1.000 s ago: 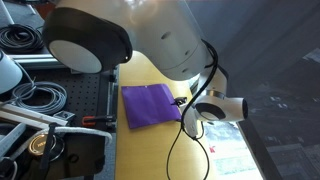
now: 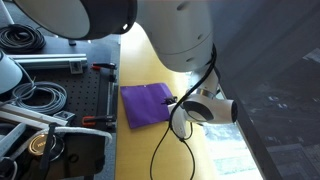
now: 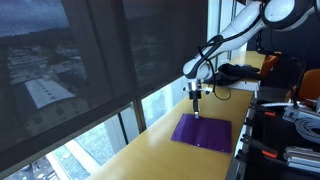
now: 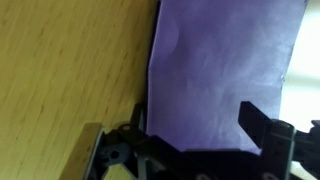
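Note:
A flat purple cloth (image 2: 145,105) lies on the wooden table; in exterior view 2 the cloth (image 3: 202,132) spreads out in front of the arm. My gripper (image 3: 196,104) hangs at its far edge, pointing down. In the wrist view the gripper is open, one finger over bare wood and the other over the cloth (image 4: 215,70), with the cloth's edge running between them. Nothing is held. Whether the fingertips touch the cloth or the table is hard to tell.
Bare wooden tabletop (image 3: 130,160) stretches left of the cloth in exterior view 2, towards the window blinds (image 3: 80,80). A dark cart (image 2: 75,95) with coiled cables and tools stands along the other side. A black cable (image 2: 160,145) loops off the arm.
The arm's wrist and gripper have shifted slightly left in exterior view 1, a little further over the cloth's edge. The hanging cable swung with it. The cloth looks unmoved.

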